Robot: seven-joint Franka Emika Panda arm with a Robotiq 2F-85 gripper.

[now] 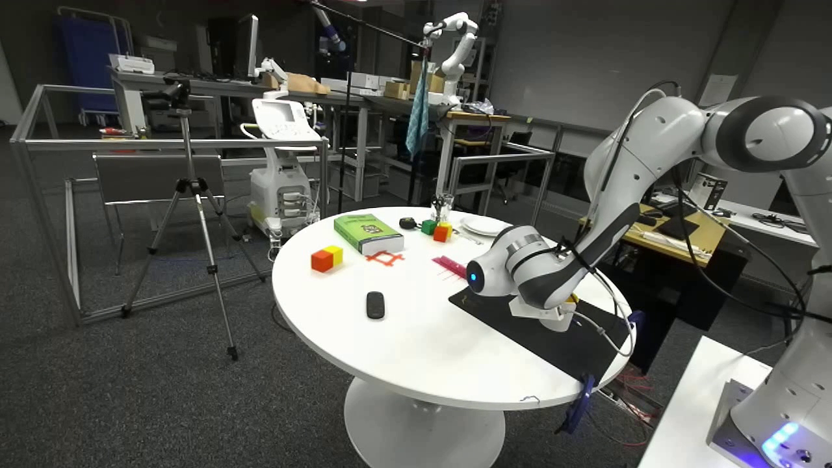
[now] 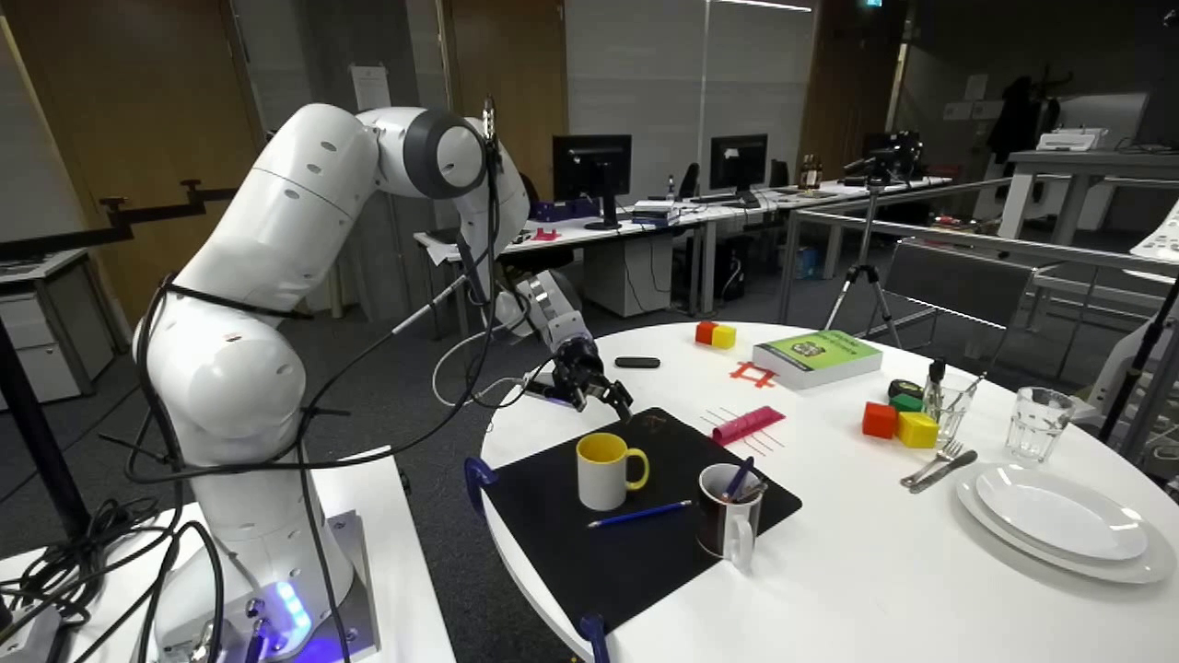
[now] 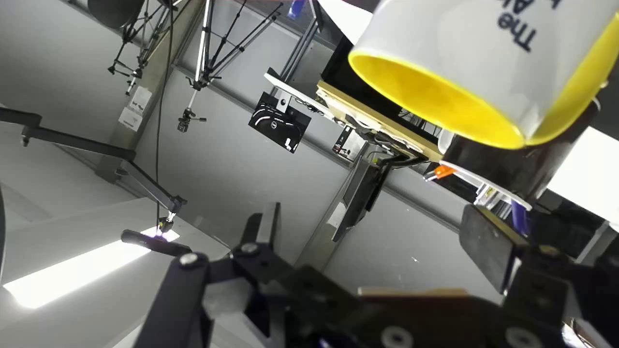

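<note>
A white mug with a yellow inside and handle (image 2: 602,475) stands upright on the black mat (image 2: 542,547). In the wrist view the same mug (image 3: 441,64) fills the upper right, its yellow rim showing, outside the gap between the fingers. My gripper (image 2: 622,400) hovers low beyond the mug, near the mat's far edge, apart from it. The fingers (image 3: 268,223) are spread wide; the gripper is open and empty. In exterior view 1 the arm hides nearly all of the mug.
Beside the mug lie a blue pencil (image 2: 638,515) and a second mug (image 2: 716,519) holding pens. Further off are a pink strip (image 2: 749,424), a green book (image 2: 818,359), coloured blocks (image 2: 881,420) and white plates (image 2: 973,510). Near a dark remote (image 1: 375,305) the table is clear.
</note>
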